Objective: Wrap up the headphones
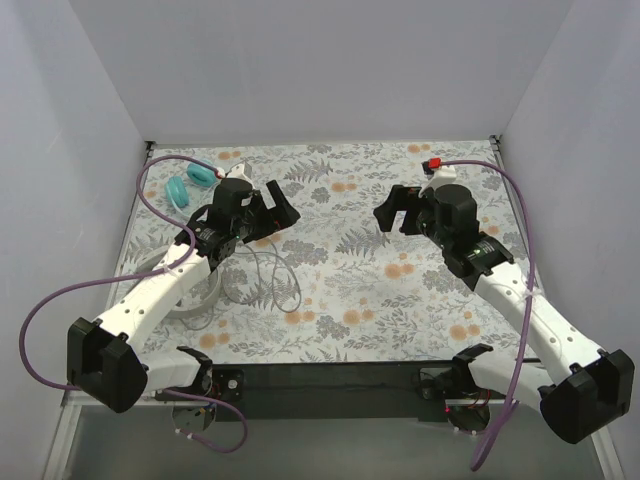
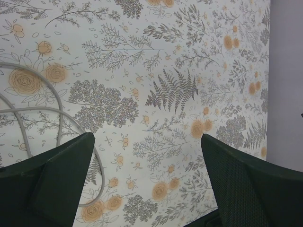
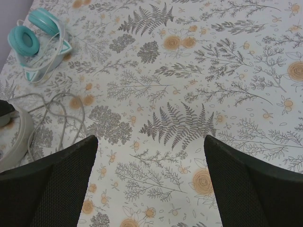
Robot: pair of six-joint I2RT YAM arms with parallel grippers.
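Teal-and-white headphones [image 3: 24, 41] lie at the back left of the patterned table, partly behind my left arm in the top view. Loops of thin grey cable [image 2: 60, 118] spread over the cloth to their front right, beside a white ring-shaped object [image 3: 21, 139], also partly hidden by that arm. My left gripper [image 1: 276, 210] hangs over the left-centre of the table near the cable loops, open with nothing between its fingers. My right gripper [image 1: 395, 208] is over the right-centre, also open and empty, with bare cloth below it.
The middle and right of the table [image 1: 350, 300] are clear. Pale walls [image 1: 320, 70] bound the workspace at the back and sides. A dark strip [image 1: 330, 390] runs along the front edge.
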